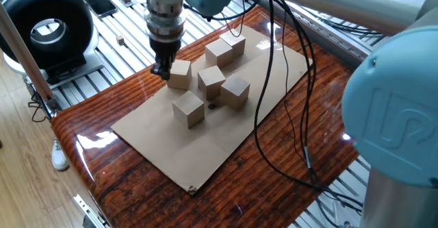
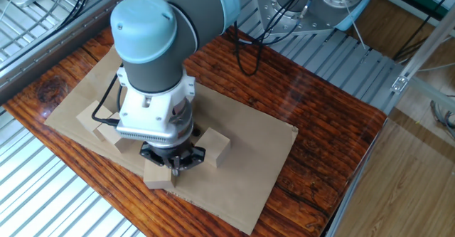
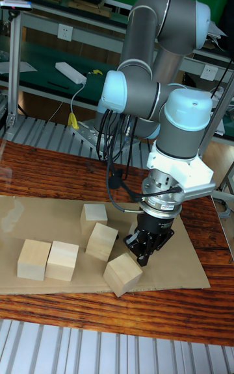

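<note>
My black gripper (image 3: 147, 246) hangs pointing down above the cardboard sheet (image 1: 185, 156). In exterior view 3 it is just right of a tilted-looking wooden cube (image 3: 123, 273) near the sheet's front edge; that cube (image 2: 158, 176) lies partly under the gripper (image 2: 174, 164) in exterior view 2. Another wooden cube (image 1: 189, 109) stands toward the sheet's emptier end. Several more pale cubes cluster behind, including a middle cube (image 1: 211, 82) and a far cube (image 1: 219, 52). No cube visibly hangs from the gripper. Its finger gap does not show clearly.
Bare cardboard and the glossy brown wooden table (image 2: 320, 144) leave free room beyond the cubes. Black cables (image 1: 263, 118) droop from the arm in front of the sheet in exterior view 1. Slatted metal rails (image 3: 104, 346) border the table.
</note>
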